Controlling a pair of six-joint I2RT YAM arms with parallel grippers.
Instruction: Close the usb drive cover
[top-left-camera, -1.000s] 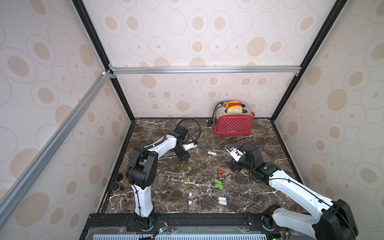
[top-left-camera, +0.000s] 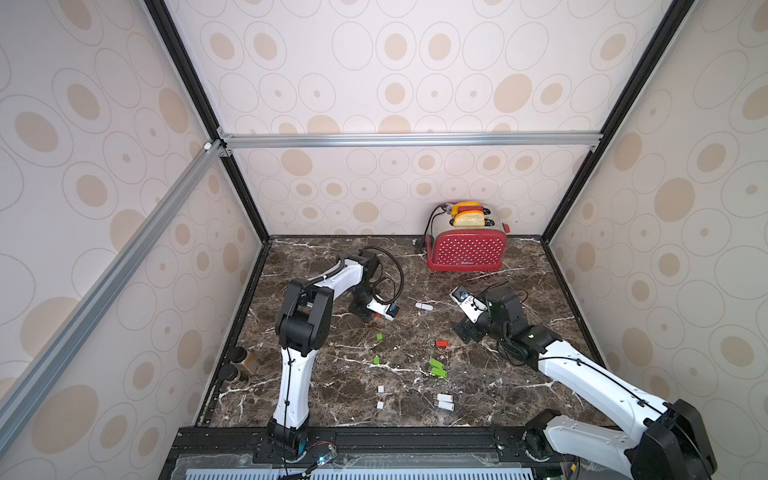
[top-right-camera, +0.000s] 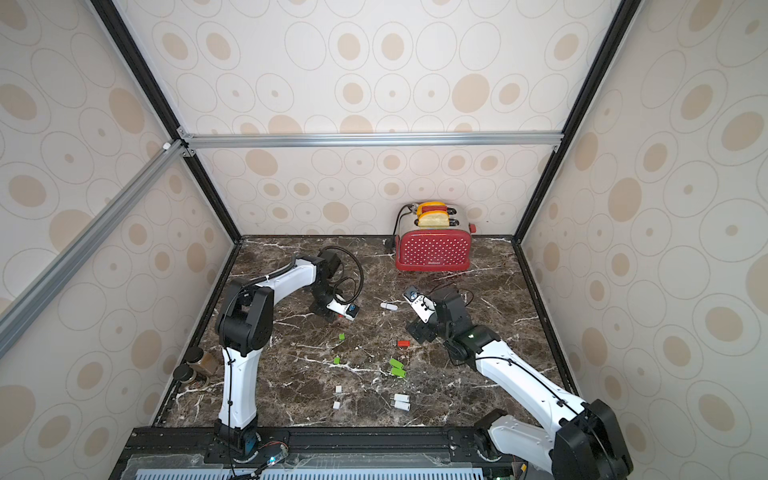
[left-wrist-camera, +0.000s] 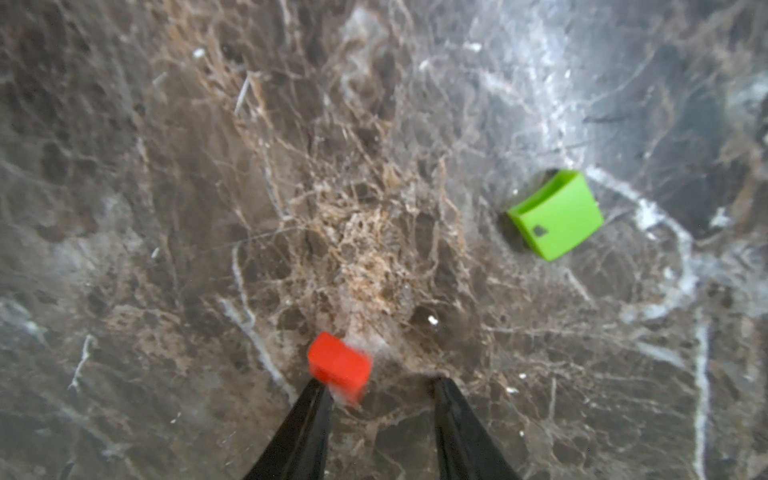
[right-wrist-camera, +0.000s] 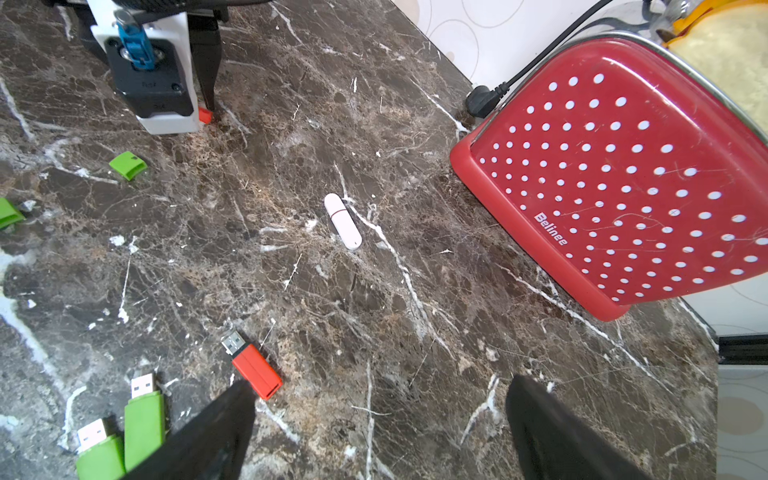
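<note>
The loose red cover lies on the table in the left wrist view, close to the tip of the left finger. My left gripper is part open above the table, nothing gripped between its fingers. In the right wrist view a red USB drive lies with its metal plug bare. My right gripper stands open over empty table, to the right of that drive. A white drive has a seam across its body and no plug showing.
Two green drives with bare plugs lie near the red one. Loose green covers lie apart from them. White drives and white covers are near the front. A red toaster stands at the back.
My left arm has swung to the right and its gripper has turned. The red cover now shows beside it in the top left view. The right arm and the drives have stayed put.
</note>
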